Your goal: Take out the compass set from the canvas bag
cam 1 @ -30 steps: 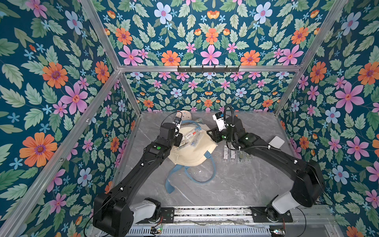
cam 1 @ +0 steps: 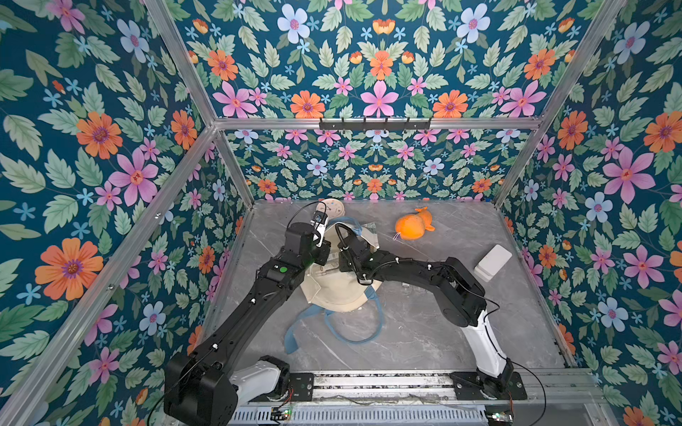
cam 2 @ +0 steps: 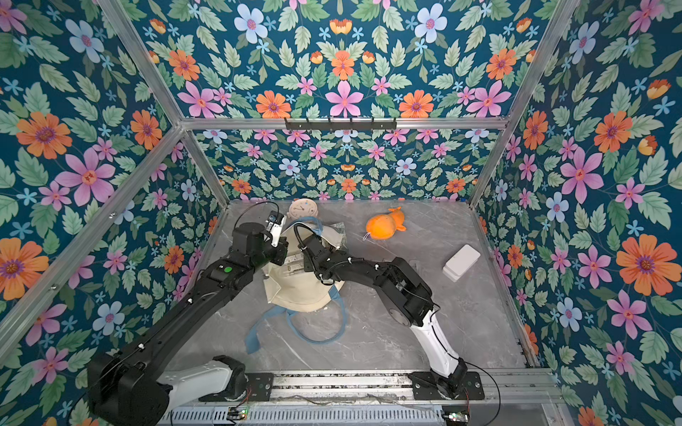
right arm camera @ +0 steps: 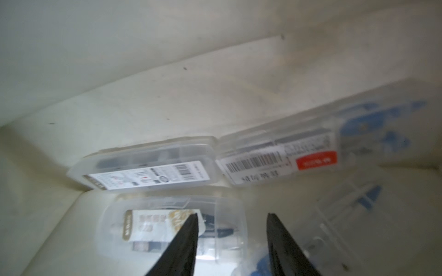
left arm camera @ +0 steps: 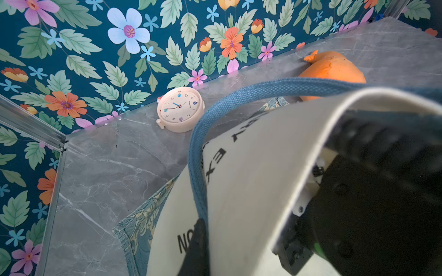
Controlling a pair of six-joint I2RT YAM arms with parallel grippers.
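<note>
The cream canvas bag with blue straps lies on the table, its mouth held up on the left by my left gripper, which is shut on the rim. In the left wrist view a fingertip presses against the printed canvas. My right gripper is inside the bag, its fingers apart with nothing between them. Around it lie clear plastic compass sets: one with a white label just left, another and a red-labelled one against the bag wall, and a blurred one at right.
A pink clock stands behind the bag. An orange plush toy lies to the back right, and a white box sits farther right. The right arm covers part of the table beside the bag.
My right gripper has moved left from beside the bag into its mouth, and the arm has swung around. The left gripper keeps its hold on the rim almost unmoved.
</note>
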